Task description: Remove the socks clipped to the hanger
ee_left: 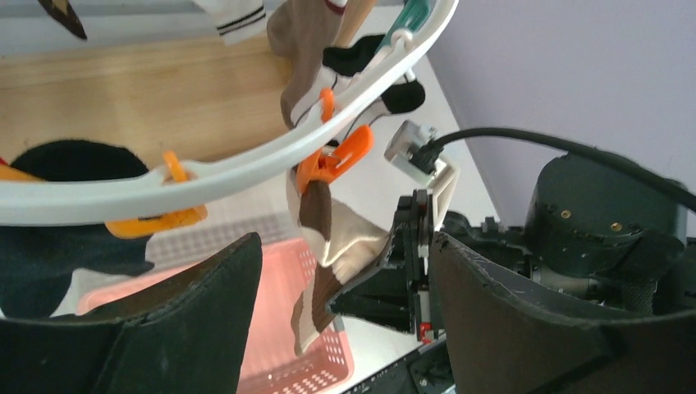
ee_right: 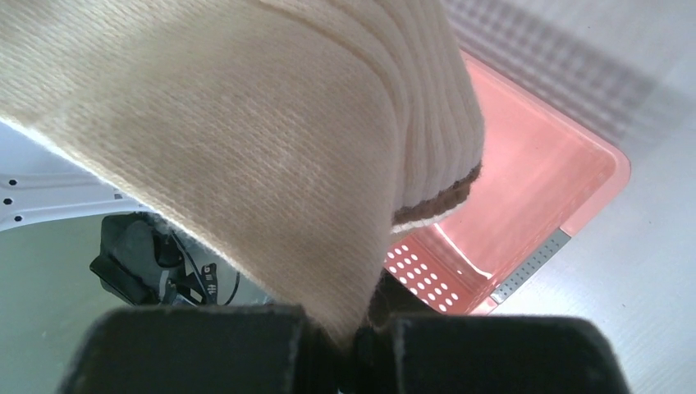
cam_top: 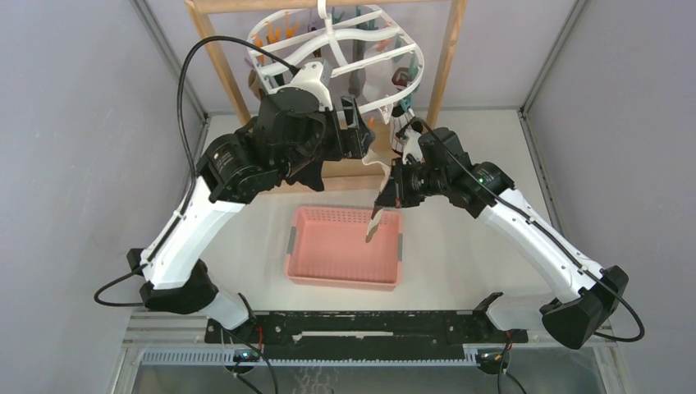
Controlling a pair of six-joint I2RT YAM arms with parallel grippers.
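A beige and brown sock (ee_left: pixel 357 239) hangs from an orange clip (ee_left: pixel 332 158) on the front rim of the white hanger (ee_left: pixel 271 164). My right gripper is shut on this sock; its cream cloth (ee_right: pixel 246 148) fills much of the right wrist view. In the left wrist view, the fingers (ee_left: pixel 209 312) of my left gripper stand apart, with the clip ahead of the gap and nothing gripped. From above, the left gripper (cam_top: pixel 361 135) is at the hanger's front edge, hiding most of that clip.
Below lies a pink basket (cam_top: pixel 345 246), its inside clear. More socks hang from the hanger, among them a black one (ee_left: pixel 49 238) on a yellow-orange clip (ee_left: pixel 156 213) and a brown one (ee_left: pixel 304 41). A wooden frame (cam_top: pixel 447 61) stands around the hanger.
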